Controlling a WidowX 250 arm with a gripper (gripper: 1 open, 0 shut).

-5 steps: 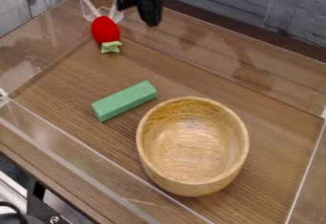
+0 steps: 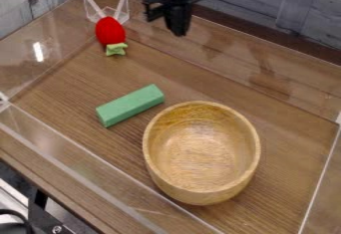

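My gripper hangs at the top middle of the camera view, dark and blurred, its fingertips close together with nothing visible between them. To its lower left stands a red object with a small green piece at its base. A green bar lies on the wooden table, left of centre. A large wooden bowl sits at the lower middle.
The wooden table is clear on the right and in the middle. Pale walls edge it at the back, and dark cables lie off its lower-left corner.
My gripper has moved to the right across the back of the table and slightly down in view over the last second. The objects on the table have not moved.
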